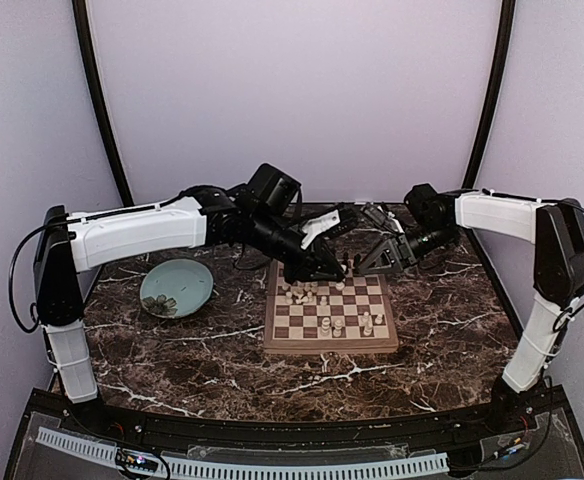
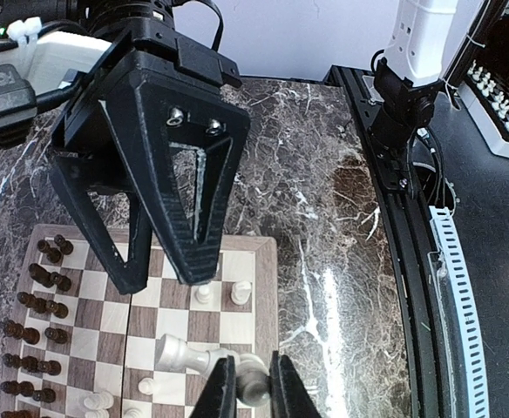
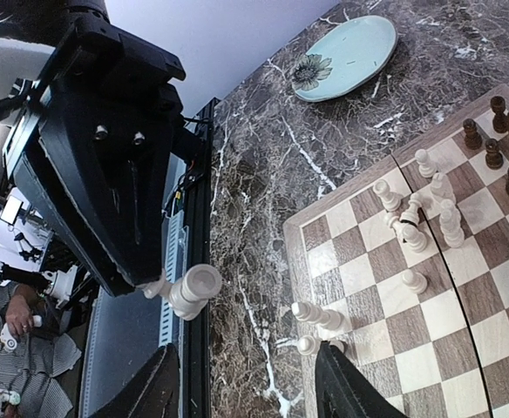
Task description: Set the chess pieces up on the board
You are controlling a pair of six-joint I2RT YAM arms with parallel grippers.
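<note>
A white chess piece (image 2: 178,354) is held tilted above the board, with my left gripper shut on it. The same piece (image 3: 193,289) sticks out from the left fingertips in the right wrist view. My right gripper stands open close by, nothing between its fingers. From above, both hands nearly meet over the far part of the board (image 1: 332,347). White pieces (image 3: 322,318) stand along the near edge, and a loose group of white ones (image 3: 409,228) sits near the left side. Dark pieces (image 2: 41,277) fill the far rows.
A pale green plate (image 1: 176,288) with a flower pattern lies left of the board. The marble table (image 1: 202,370) is bare in front of and right of the board. The two hands are very close together.
</note>
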